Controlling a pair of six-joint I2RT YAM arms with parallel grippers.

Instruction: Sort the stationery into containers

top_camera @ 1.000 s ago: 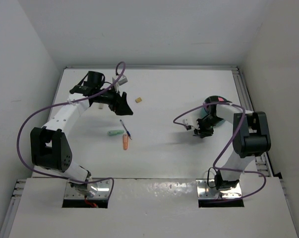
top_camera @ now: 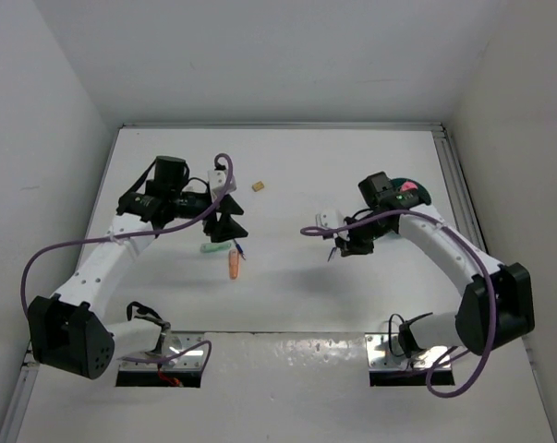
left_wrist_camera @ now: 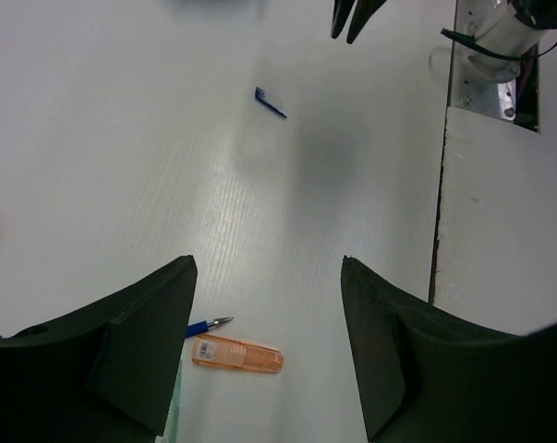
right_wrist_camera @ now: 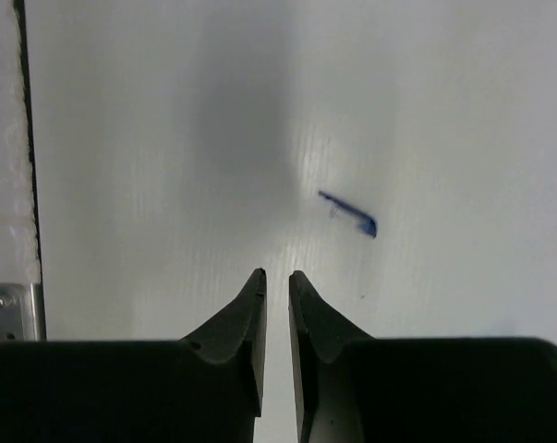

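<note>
My left gripper hangs open, with an orange stick-like item [left_wrist_camera: 237,354], a blue pen [left_wrist_camera: 210,323] and a green item [top_camera: 215,247] below it. My right gripper has its fingertips slightly apart, nothing between them, near a small dark blue item [right_wrist_camera: 349,210] on the table. A tan block [top_camera: 258,185] lies toward the back. A dark container [top_camera: 417,189] with something pink in it is partly hidden behind the right arm.
The white table [top_camera: 296,157] has small items at the back and in the middle. Walls stand at both sides, and the table's front edge [left_wrist_camera: 437,231] has metal mounts.
Both arms have risen toward the top camera. The left gripper has shifted toward the front; the right gripper has moved slightly left. The stationery on the table appears unmoved, except for the small dark blue item, which has shifted left.
</note>
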